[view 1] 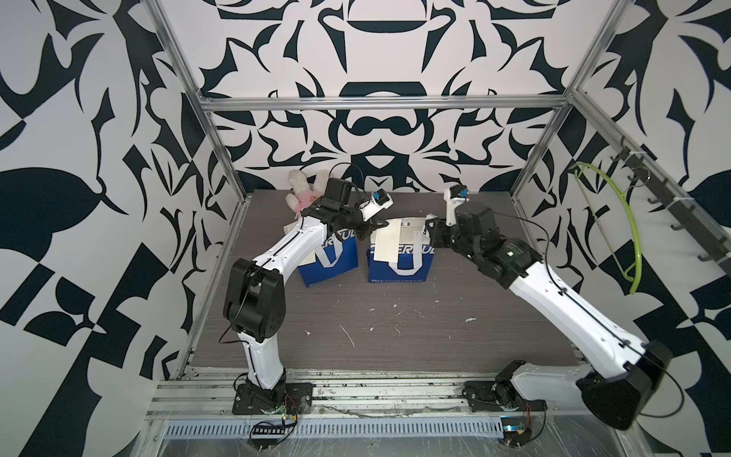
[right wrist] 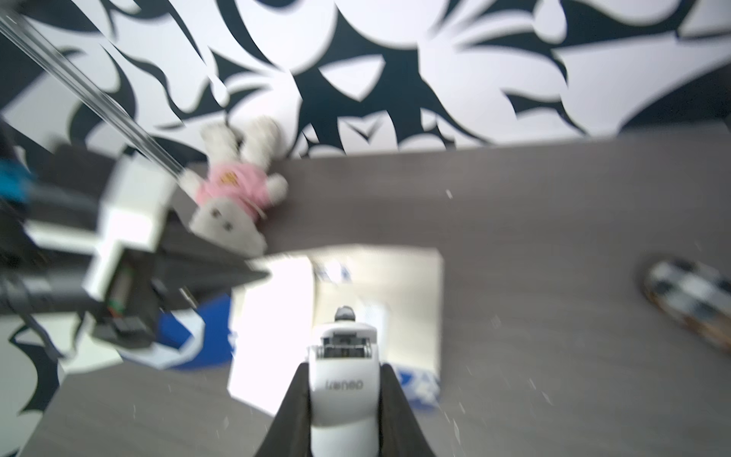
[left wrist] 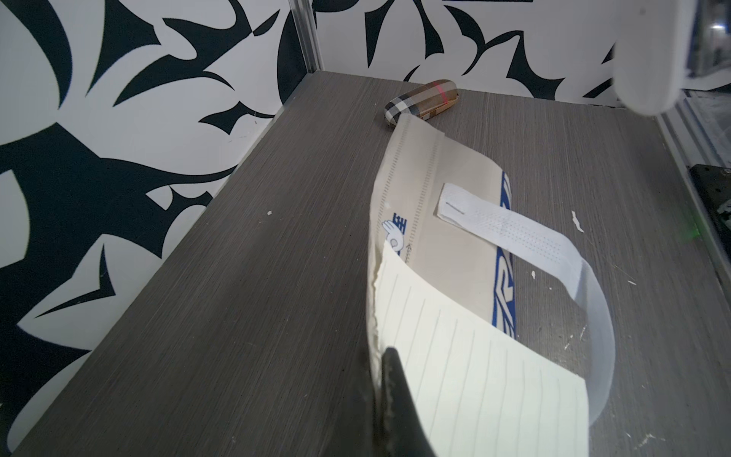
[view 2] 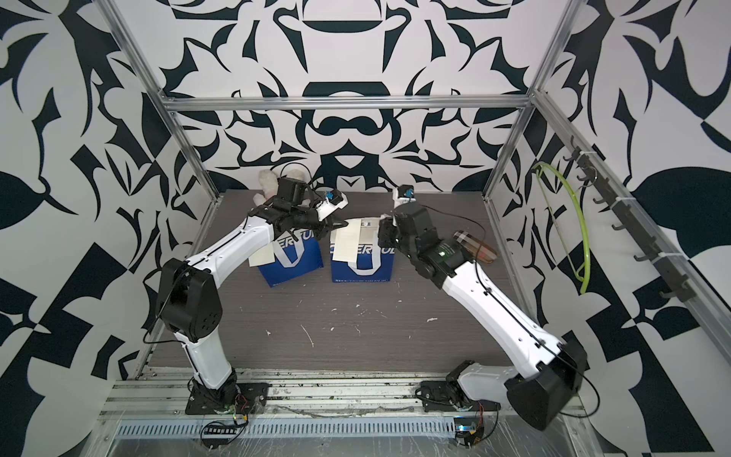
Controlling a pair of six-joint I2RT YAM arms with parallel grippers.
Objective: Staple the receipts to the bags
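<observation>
My left gripper [view 1: 383,224] is shut on the pale lined receipt [left wrist: 472,358] and the beige top edge of the right-hand bag [left wrist: 449,163], pinching them together at the bag's left. That blue-and-beige bag [view 1: 415,259] stands upright with its white handle in front. White and narrow, the stapler [right wrist: 344,403] sits between the fingers of my right gripper, which is shut on it. In the right wrist view it overlaps the bag and receipt; whether it touches them cannot be told. A second blue bag [view 1: 329,265] with its own receipt [view 2: 261,256] is partly covered by my left arm.
A plush rabbit in pink [right wrist: 232,182] lies behind the left bag. At the table's right is a plaid case [view 2: 473,246]. A green hoop [view 1: 632,221] hangs on the right wall. The front of the table is clear apart from small scraps.
</observation>
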